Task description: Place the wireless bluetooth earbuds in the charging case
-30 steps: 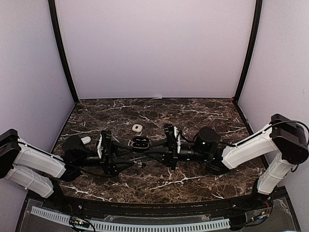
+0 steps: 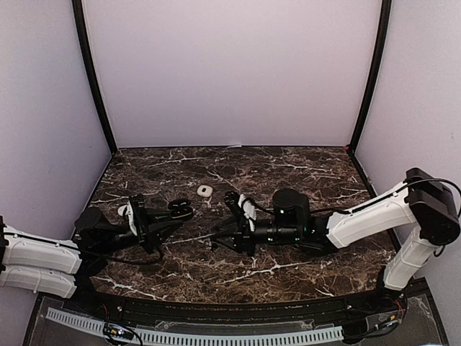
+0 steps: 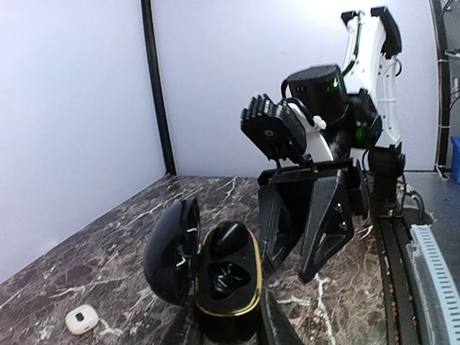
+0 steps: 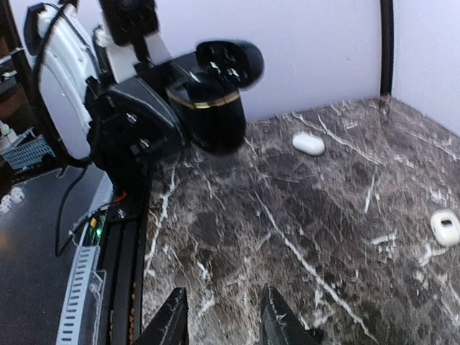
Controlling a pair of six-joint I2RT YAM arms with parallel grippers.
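Note:
The black charging case (image 2: 181, 211) with gold trim and raised lid is clamped in my left gripper; its two cavities show in the left wrist view, where I cannot make out earbuds clearly. My right gripper is part open over the marble table, nothing seen between its fingers, apart from the case and to its right. A small dark object (image 4: 316, 334), perhaps an earbud, lies on the table below, partly hidden by the right fingers.
A white square piece (image 2: 204, 191) lies at the middle back of the marble table (image 2: 274, 162); another white piece (image 4: 308, 144) lies at the left. Walls bound the back and sides; the back of the table is otherwise clear.
The case has passed from between the grippers into my left gripper, which shut on it and moved left and up. My right gripper has let go and moved slightly apart.

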